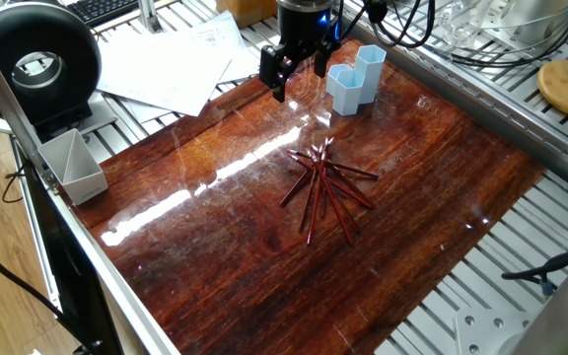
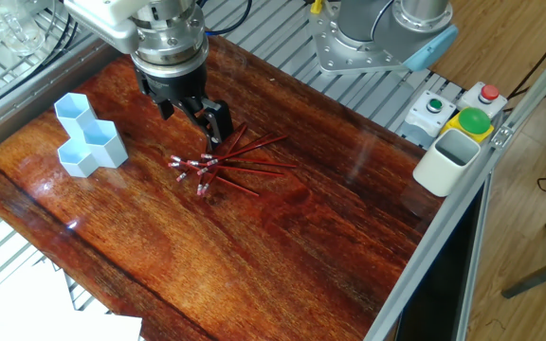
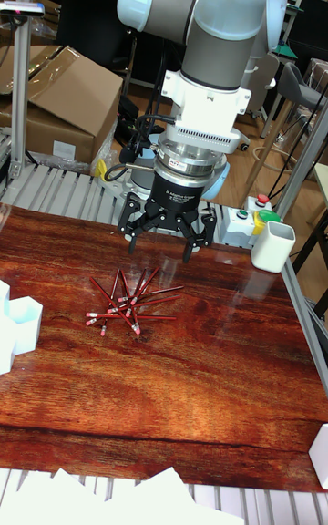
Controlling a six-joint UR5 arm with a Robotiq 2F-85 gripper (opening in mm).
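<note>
A loose, crossing pile of dark red pencils [image 1: 338, 210] with pale ends lies on the brown wood-look board [image 1: 215, 276]. The same pencils [image 3: 160, 318] fan out in the third view. My gripper [image 3: 160, 249] hangs above the board, its two fingers spread apart and nothing between them. In the first view the gripper [image 1: 300, 84] is near the top edge, clear of the pencils. A light blue holder of joined hexagonal cups [image 1: 345, 99] stands beside it; in the second view this holder [image 2: 77, 161] is left of the pile, and its visible cups look empty.
A white open cup [image 2: 436, 173] stands at the board's edge, close to red and green buttons [image 2: 475, 120]. Paper sheets [image 1: 156, 74] and a black spool [image 1: 72, 59] lie beyond the board. Much of the board around the pile is bare.
</note>
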